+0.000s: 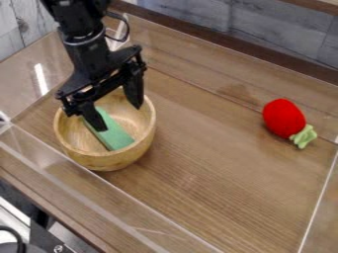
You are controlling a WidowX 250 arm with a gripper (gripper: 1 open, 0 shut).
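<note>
My black gripper point(103, 95) is over the wooden bowl at the left, its fingers open and pointing down, one toward the left part of the bowl and one toward the right. A green block point(114, 136) lies in the bowl point(126, 156), below and between the fingers. A red object with a pale green top point(286, 119), like a strawberry or similar vegetable toy, lies on the table at the right, apart from the bowl.
The wooden table point(231, 188) has clear room in the middle and front right. A grey tiled wall point(264, 25) runs along the back. A dark cable is at the bottom left corner.
</note>
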